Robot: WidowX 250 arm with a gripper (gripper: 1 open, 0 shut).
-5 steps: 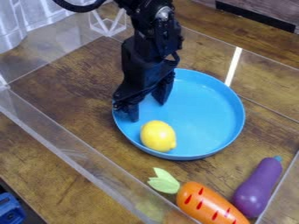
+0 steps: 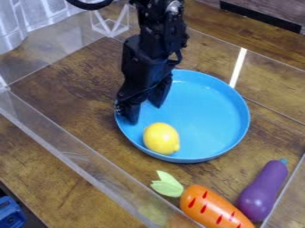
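Note:
A black gripper (image 2: pixel 145 101) reaches down from the top centre over the left part of a round blue plate (image 2: pixel 215 120), its fingers apart and low near the rim. A yellow lemon-like object (image 2: pixel 161 138) lies on the plate, a little below and right of the gripper, apart from it. Whether anything small is under the fingers is hard to see.
An orange carrot (image 2: pixel 212 206) with pale green top and a purple eggplant (image 2: pixel 265 190) lie at the bottom right. A clear strip runs diagonally along the lower left, with a blue object (image 2: pixel 9 214) beyond it. Bare wood lies left of the plate.
The gripper and arm have shifted slightly over the last second. The objects on and around the plate look unmoved.

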